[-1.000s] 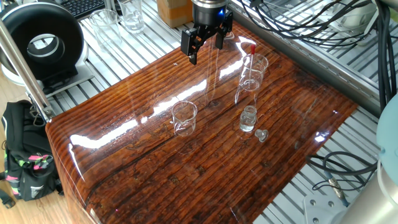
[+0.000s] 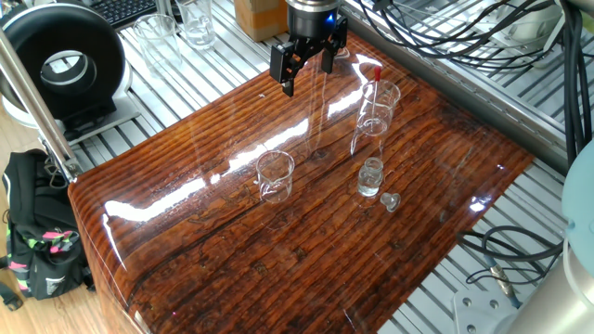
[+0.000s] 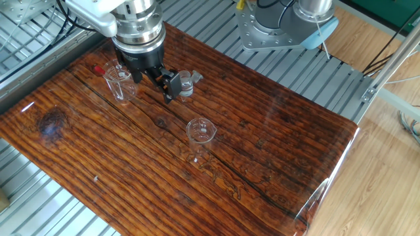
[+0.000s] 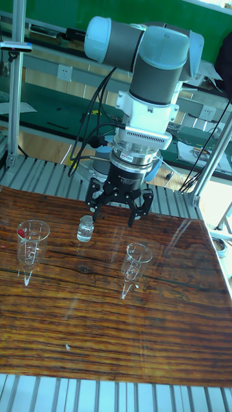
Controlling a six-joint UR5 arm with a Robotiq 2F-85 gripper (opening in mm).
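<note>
My gripper (image 2: 307, 76) hangs above the wooden table with its two fingers spread apart and nothing between them; in exterior view 3 the gap shows clearly below the wrist (image 4: 112, 215). A small clear glass bottle (image 2: 368, 178) holding clear liquid stands upright on the table. Beside it lies a glass stopper (image 2: 390, 201), off the bottle. An empty-looking clear beaker (image 2: 275, 176) is near the middle of the table. Another beaker (image 3: 123, 86) has a red-topped dropper (image 2: 376, 85) leaning inside it. No glassware touches the gripper.
The glossy wooden tabletop (image 3: 282, 144) is broadly clear around the glassware. Beyond its edge, more glass beakers (image 2: 156, 42) and a cardboard box (image 2: 260, 17) sit on the slatted metal surface. Black cables (image 2: 520, 250) lie off the table's right side.
</note>
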